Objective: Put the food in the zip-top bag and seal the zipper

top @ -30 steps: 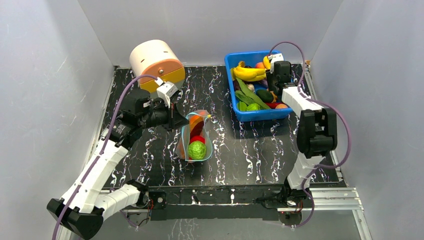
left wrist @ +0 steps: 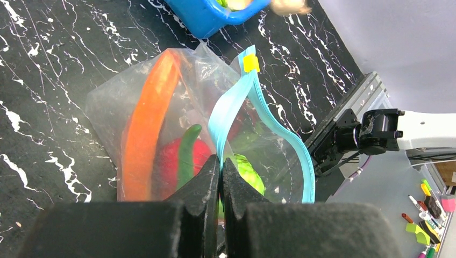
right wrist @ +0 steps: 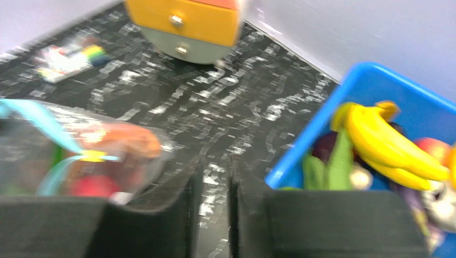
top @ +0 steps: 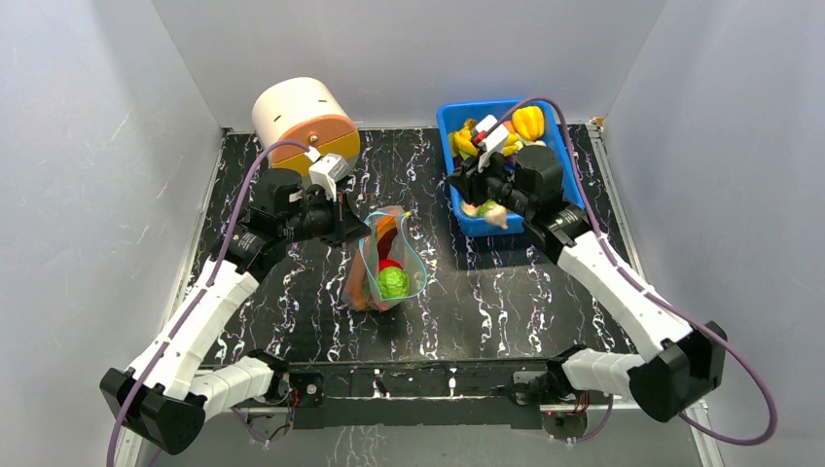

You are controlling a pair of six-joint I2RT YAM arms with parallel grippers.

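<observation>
The clear zip bag (top: 384, 263) with light-blue zipper (left wrist: 279, 126) stands open, holding a long orange item (left wrist: 148, 123), a green pepper (left wrist: 188, 150), something red and a green lettuce-like item (top: 393, 282). My left gripper is shut on the bag's zipper rim. My right gripper (top: 465, 180) is above the left part of the blue bin (right wrist: 301, 140), toward the bag; its fingers look nearly shut in the blurred wrist view, and what they hold cannot be seen.
The bin holds bananas (right wrist: 387, 145) and other produce. A cream-and-yellow rounded box (top: 302, 107) stands at the back left. Bare table lies front right of the bag.
My right gripper has risen and moved left from the bin's right part toward the bag. The bag's opening has widened slightly, with my left gripper shifting slightly right.
</observation>
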